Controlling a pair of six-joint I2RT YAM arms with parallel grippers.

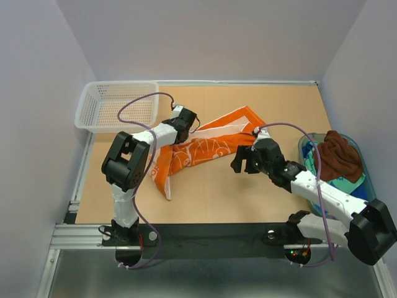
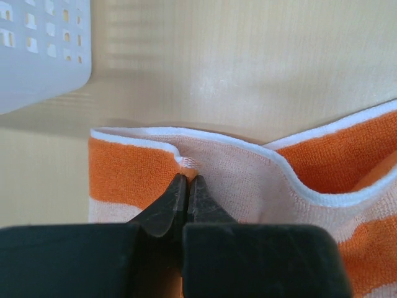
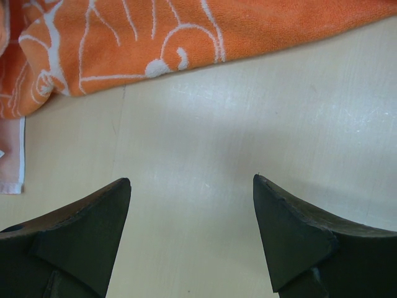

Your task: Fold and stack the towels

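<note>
An orange towel with white edges and pattern lies loosely spread across the table, one strip reaching toward the front left. My left gripper is shut on the towel's white-edged corner at its back left, near the white basket. In the top view it hides part of the towel. My right gripper stands open over bare table, in front of the towel, with nothing between its fingers.
A white perforated basket sits empty at the back left. At the right, a teal bin holds brown, blue and green cloths. Bare table lies at the front and back.
</note>
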